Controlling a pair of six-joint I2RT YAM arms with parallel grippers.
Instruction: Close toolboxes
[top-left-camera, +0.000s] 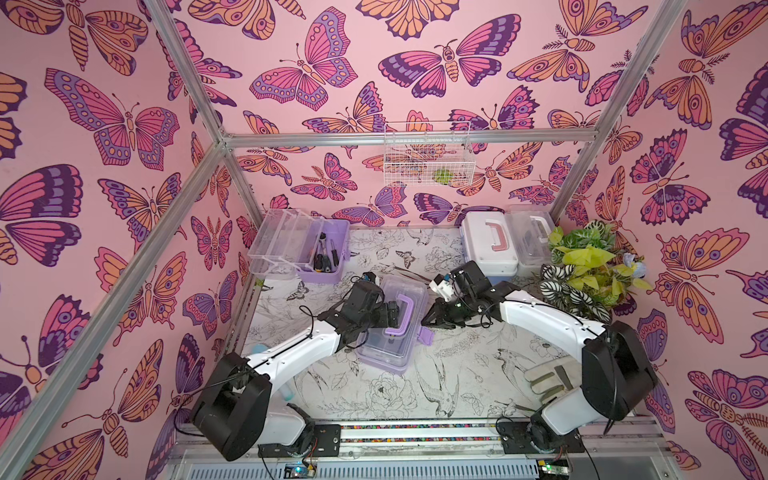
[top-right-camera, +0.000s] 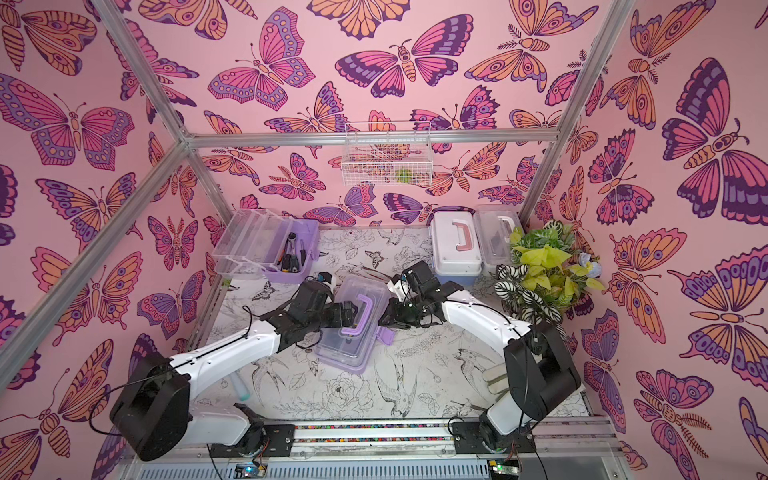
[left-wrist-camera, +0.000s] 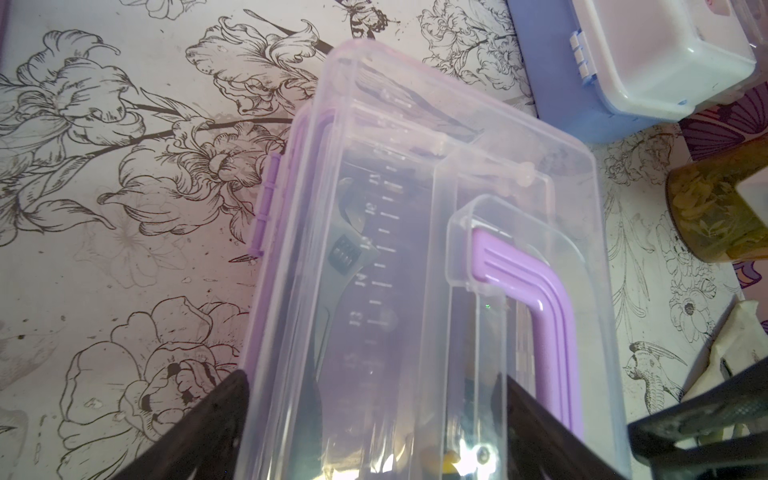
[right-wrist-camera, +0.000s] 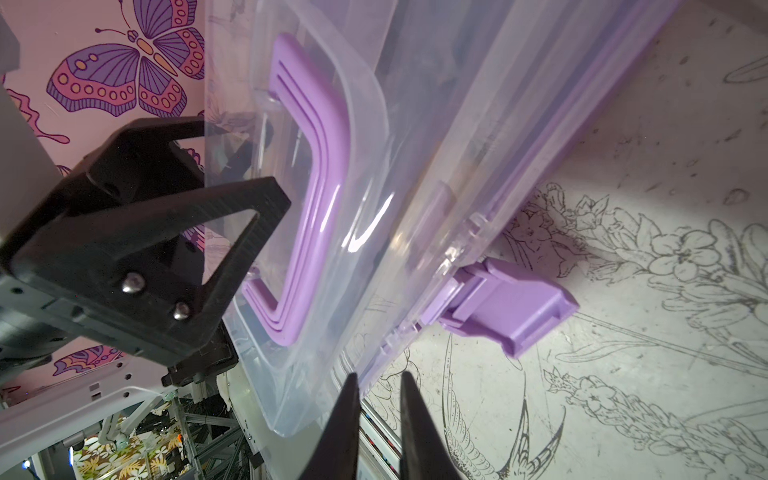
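Observation:
A purple toolbox with clear lid (top-left-camera: 376, 352) and lilac handle (left-wrist-camera: 552, 320) sits mid-table. Its lilac latch (right-wrist-camera: 512, 308) sticks out on the right side. My left gripper (top-left-camera: 388, 313) is at the lid's top, fingers at the bottom of its wrist view, blurred behind clear plastic. My right gripper (top-right-camera: 390, 316) hovers at the right side, just above the latch; its fingertips are blurred in its wrist view and their opening is unclear. At back left another purple toolbox (top-right-camera: 288, 268) stands open, with tools inside.
A white-and-blue box (top-left-camera: 488, 240) and a clear container (top-left-camera: 529, 236) stand at the back right. A leafy plant (top-left-camera: 588, 272) is on the right. Beige objects (top-left-camera: 552, 376) lie at the front right. The back middle is mostly clear.

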